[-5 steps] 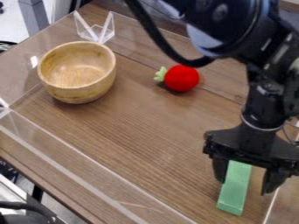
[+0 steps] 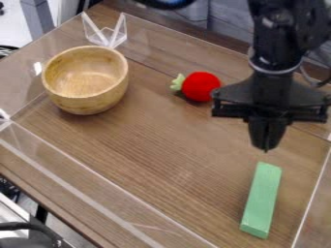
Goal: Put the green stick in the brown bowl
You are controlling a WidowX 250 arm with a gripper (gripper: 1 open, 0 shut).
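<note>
The green stick lies flat on the table at the lower right, wholly in view, its long side running from near to far. My black gripper hangs above and beyond the stick's far end, clear of it. No green shows at its fingertips, and whether they stand apart or together is hard to make out. At the upper left stands the brown bowl, a light wooden one, empty as far as I can see.
A red tomato-like toy with a green top rests just left of the arm. A clear plastic thing sits behind the bowl. The middle and front left of the wooden table are free.
The fingers of my gripper missed the green stick and closed on nothing. My gripper has risen and gone back away from the stick. The stick stays where it was, now uncovered. Bowl and red toy have not moved.
</note>
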